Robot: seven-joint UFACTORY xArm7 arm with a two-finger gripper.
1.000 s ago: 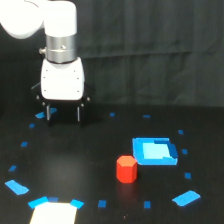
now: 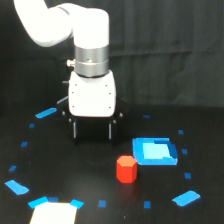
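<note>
My white arm comes down from the top left, and its gripper (image 2: pixel 93 129) hangs above the dark table. The two dark fingers stand wide apart, with nothing between them. To the right and nearer the camera, a red block (image 2: pixel 127 169) with a hexagonal outline sits on the table, apart from the gripper. Just behind and right of the block is a blue square tray (image 2: pixel 139 146) with a pale patch inside it.
Small blue squares are scattered over the dark surface. Light blue strips lie at the left (image 2: pixel 16 187) and the right (image 2: pixel 186 198). At the front left edge is a cream-white object (image 2: pixel 52 214), partly cut off. Around the red block the table is mostly clear.
The arm and gripper have moved to the right and lower in the view, closer to the red block. The fingers remain apart. Block and tray have not moved.
</note>
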